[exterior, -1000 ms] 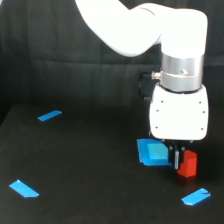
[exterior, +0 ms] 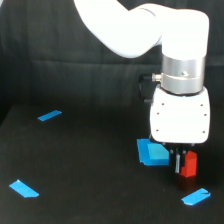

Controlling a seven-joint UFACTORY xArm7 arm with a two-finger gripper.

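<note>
A small red block [exterior: 189,164] stands on the dark table at the right, partly covered by my gripper. The white arm reaches down from above, and my gripper [exterior: 180,164] is low at the block, with its dark fingers in front of or against the block's left part. At this size I cannot make out whether the fingers are open or shut, or whether the block is between them. Just to the left lies a light-blue block [exterior: 156,153], on or beside a darker blue patch [exterior: 143,151].
Blue tape strips lie on the black surface: one at the back left [exterior: 49,116], one at the front left [exterior: 23,189] and one at the front right [exterior: 196,197]. The table's middle and left are otherwise bare. A dark curtain hangs behind.
My gripper has shifted slightly right and down, so its dark fingers now overlap more of the red block. The blue block and tape strips look unmoved.
</note>
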